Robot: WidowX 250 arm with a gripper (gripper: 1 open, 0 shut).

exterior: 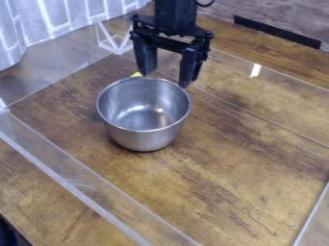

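Observation:
A steel pot [144,130] stands upright on the wooden table, left of centre, with nothing visible inside. Above and behind it hangs my black gripper [170,67], open, its fingers spread over the pot's back rim with nothing seen between them. A small yellow object [135,74] lies behind the pot, mostly hidden; I cannot tell what it is.
Clear plastic walls run along the lower left and right edges of the table [238,183]. A pale curtain [38,34] hangs at the back left. The wood right of and in front of the pot is bare.

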